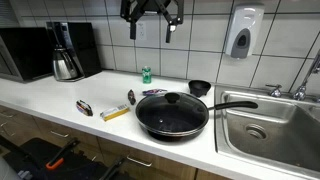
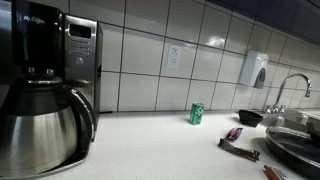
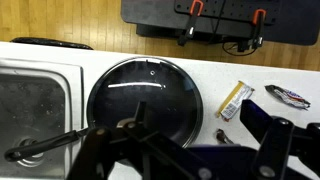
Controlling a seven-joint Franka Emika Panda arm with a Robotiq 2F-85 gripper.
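Observation:
High above the counter, my gripper point(image 1: 150, 34) hangs open at the top of exterior view 1, its fingers spread with nothing between them. Below it sits a black pan with a lid point(image 1: 172, 115), its long handle point(image 1: 232, 105) reaching over the sink edge. In the wrist view the lidded pan point(image 3: 144, 98) lies left of centre, with part of it behind the fingers. A yellowish wrapped bar point(image 3: 235, 100) and a dark wrapped snack point(image 3: 289, 97) lie to its right. Beyond the pan is another small wrapped item point(image 1: 154, 93).
A green can point(image 1: 147, 75) and a small black bowl point(image 1: 199, 88) stand near the tiled wall. The sink point(image 1: 262, 135) is at the right, with a soap dispenser point(image 1: 242, 32) above. At the far left is a coffee maker point(image 2: 45, 90). The left counter is mostly bare.

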